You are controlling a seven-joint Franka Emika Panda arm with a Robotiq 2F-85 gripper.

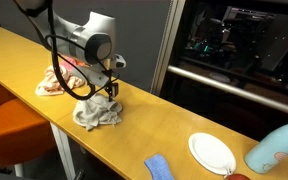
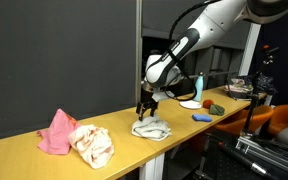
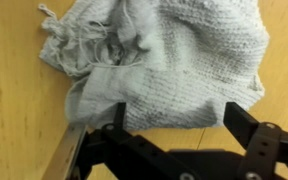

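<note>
A crumpled grey-white cloth (image 3: 174, 55) fills much of the wrist view, lying loose on the wooden table. My gripper stands open over its near edge, the two black fingers (image 3: 239, 120) spread wide with the cloth's border lying between and below them. In exterior view 1 the cloth (image 1: 98, 111) lies near the table's front edge, directly beneath the gripper (image 1: 102, 90). Exterior view 2 also has the gripper (image 2: 149, 107) low over the cloth (image 2: 151, 128). Whether the fingertips touch the fabric, I cannot tell.
A peach cloth (image 2: 92, 145) and a pink cloth (image 2: 58, 133) lie further along the table. Toward the other end are a blue cloth (image 1: 159, 167), a white plate (image 1: 212, 152), a red item (image 1: 236, 177) and a light-blue bottle (image 1: 274, 148). Bare table (image 1: 149, 120) lies between.
</note>
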